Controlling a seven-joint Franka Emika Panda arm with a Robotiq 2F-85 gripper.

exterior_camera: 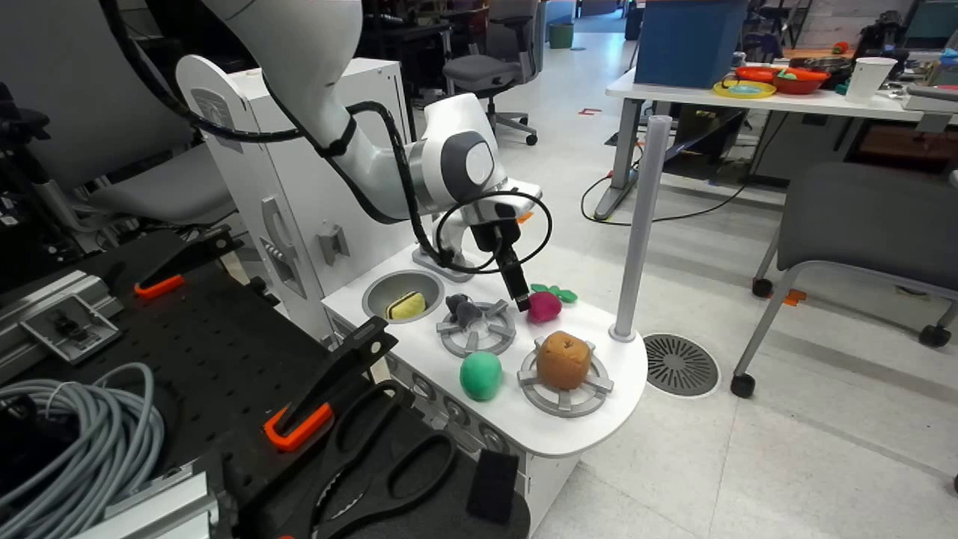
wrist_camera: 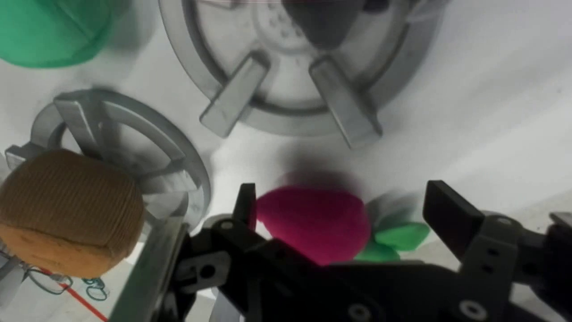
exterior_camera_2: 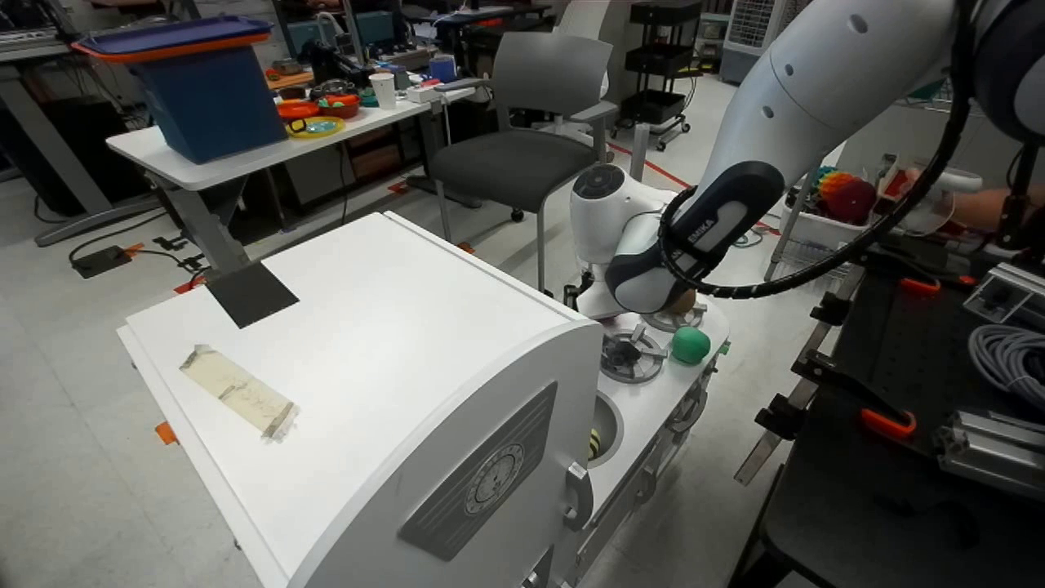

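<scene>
A magenta plush vegetable with green leaves [exterior_camera: 544,306] lies on the white play-kitchen counter behind the burners. In the wrist view, the same magenta plush [wrist_camera: 316,222] shows beyond my gripper, between the widely parted fingers. My gripper [exterior_camera: 521,302] is open beside the plush in exterior view 1, its fingers pointing down. A brown, orange-based plush [exterior_camera: 563,359] rests on the front burner. Near the counter's edge is a green round plush [exterior_camera: 482,376]. On the other burner lies a dark grey plush [exterior_camera: 463,311]. In exterior view 2 the arm hides the magenta plush.
A sink [exterior_camera: 375,292] holding a yellow-and-black item [exterior_camera: 406,306] is at the counter's left. A grey upright post [exterior_camera: 643,224] stands on its right edge. The white cabinet [exterior_camera: 337,171] rises behind the sink. A dark table with clamps lies in front.
</scene>
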